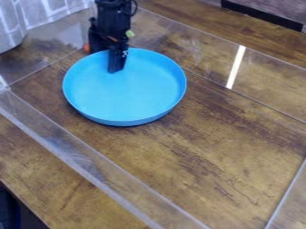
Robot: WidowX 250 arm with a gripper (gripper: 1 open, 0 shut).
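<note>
A large blue round tray (125, 89) lies on the wooden table in the upper left. My dark gripper (109, 59) reaches down from the top to the tray's far rim, its fingers at or just over that rim; their spread is hard to make out at this size. A small orange object shows partly behind the gripper at its left, and a small light green object beside it at the right.
The bare wooden table (209, 170) is clear to the right and front. Transparent strips or panels edge it at left and right. A white crumpled item (14, 20) sits at the top left corner.
</note>
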